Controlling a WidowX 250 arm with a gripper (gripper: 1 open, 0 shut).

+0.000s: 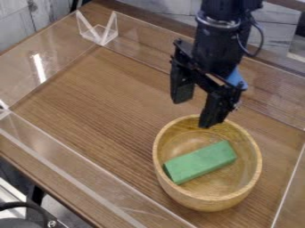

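My gripper (181, 112), a dark metal frame hanging from the top centre, stands open over the area just behind a tan oval bowl (244, 134). Its two dark fingers point down, with nothing seen between them. In the bowl lies a green rectangular block (199, 160), set diagonally. A blue object (234, 69) is partly hidden behind the gripper's right side.
The wooden table (84, 116) is mostly clear across its left and middle. A small transparent container (98, 28) stands at the back left. A dark object (27, 216) shows at the bottom left corner.
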